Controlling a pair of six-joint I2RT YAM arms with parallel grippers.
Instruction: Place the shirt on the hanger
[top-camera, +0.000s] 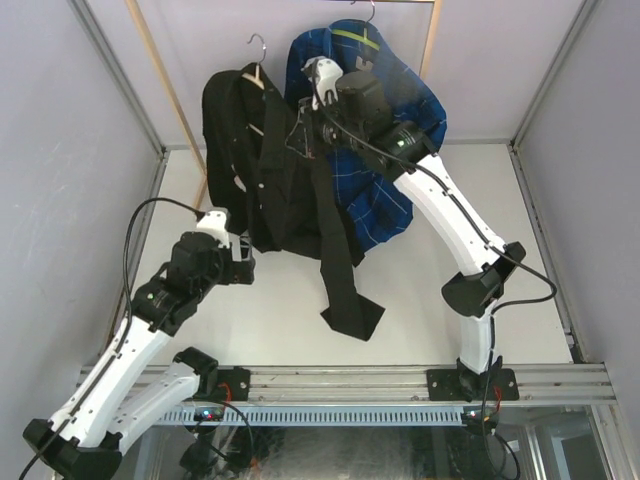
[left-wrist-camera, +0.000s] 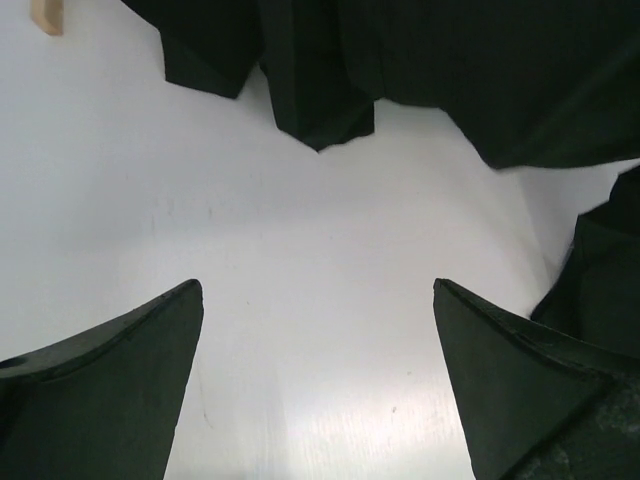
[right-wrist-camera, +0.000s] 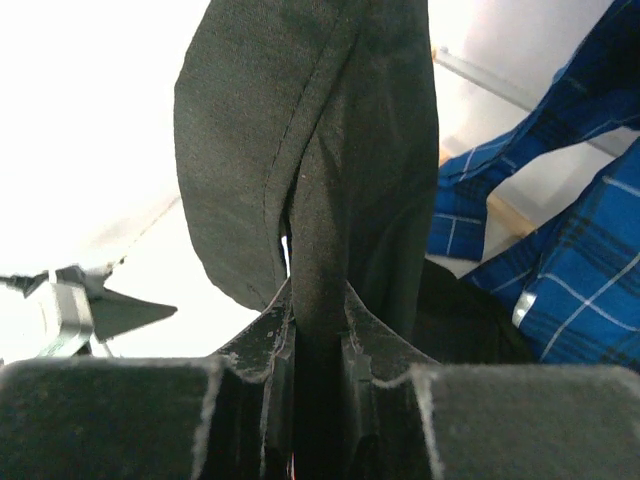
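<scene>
A black shirt (top-camera: 290, 190) is draped over a wooden hanger (top-camera: 253, 80) whose metal hook (top-camera: 258, 42) rises bare above the collar. My right gripper (top-camera: 308, 138) is shut on the shirt's right side, and one long sleeve (top-camera: 340, 270) dangles below it. In the right wrist view, dark fabric (right-wrist-camera: 320, 180) runs between the fingers. My left gripper (top-camera: 243, 262), at the shirt's lower left, stands open. Its wrist view shows only the white surface between the fingers, with the shirt's hem (left-wrist-camera: 320, 110) beyond them.
A blue plaid shirt (top-camera: 370, 200) hangs on a green hanger (top-camera: 355, 37) behind, to the right. The rack's wooden post (top-camera: 165, 80) slants down on the left. White floor (top-camera: 450, 300) lies clear at front right.
</scene>
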